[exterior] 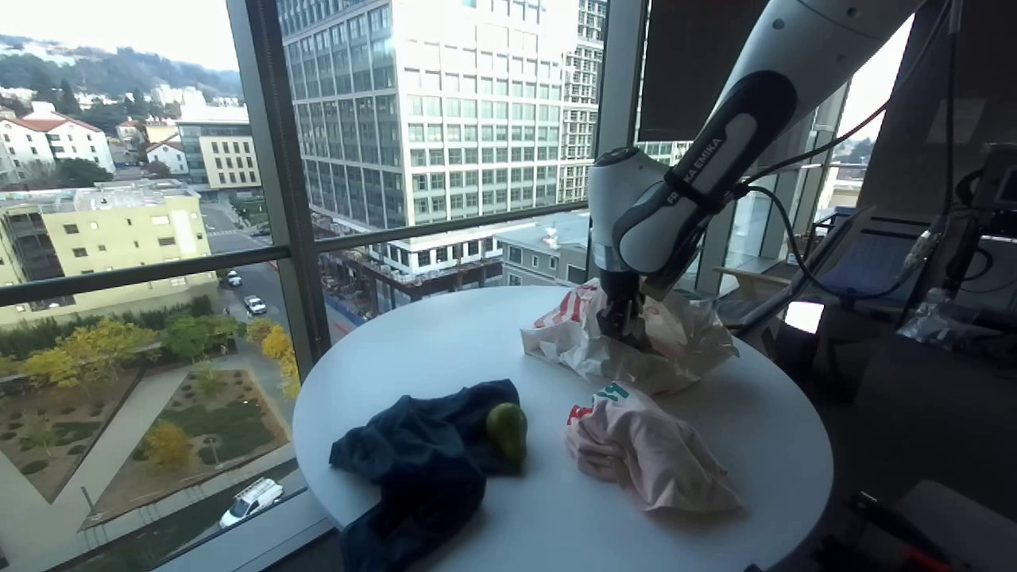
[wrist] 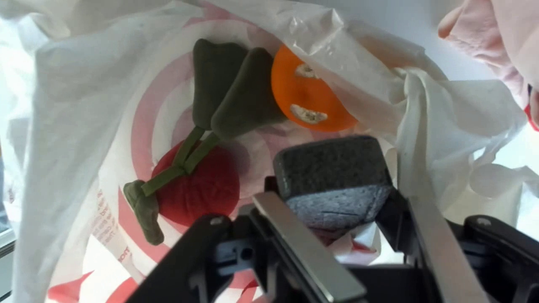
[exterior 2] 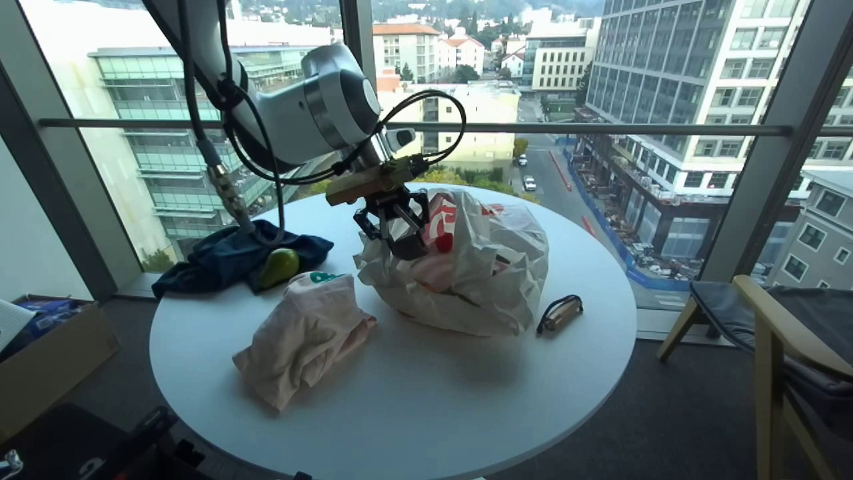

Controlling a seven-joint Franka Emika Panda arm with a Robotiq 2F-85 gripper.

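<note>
My gripper is shut on a dark grey block (wrist: 333, 169), which sits between its fingertips in the wrist view. In exterior view 2 the block (exterior 2: 408, 245) hangs below the gripper (exterior 2: 397, 224), at the mouth of a crumpled white plastic bag (exterior 2: 488, 292) with red print. Inside the bag, the wrist view shows a red plush beet (wrist: 202, 189) with green leaves and an orange ball-like thing (wrist: 308, 96) with pale marks, partly covered by plastic. Bag folds hide little of the gripper (exterior: 624, 324) in exterior view 1.
A pale pink cloth (exterior: 658, 457) lies in front of the bag. A dark blue cloth (exterior: 410, 448) with a green pear-like fruit (exterior: 507, 432) is farther left. A small brown item (exterior 2: 562, 313) with a black strap lies beside the bag. The white table (exterior 2: 448, 400) has bare front space.
</note>
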